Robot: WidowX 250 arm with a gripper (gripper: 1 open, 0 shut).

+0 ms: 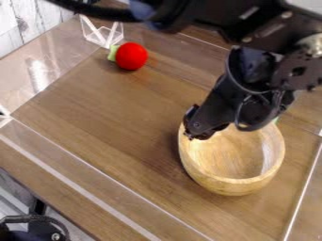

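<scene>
The dark robot gripper (201, 122) hangs at the upper left rim of a light wooden bowl (233, 174) on the right of the table, its tip at or just above that rim. Whether its fingers are open or shut, or hold anything, cannot be made out. A red tomato-like object (131, 56) with a green top lies at the back left, away from the gripper.
A clear plastic holder (101, 33) stands behind the red object. A clear sheet covers the left edge of the table. The middle and front left of the wood are bare. Black hardware (32, 231) sits at the bottom left corner.
</scene>
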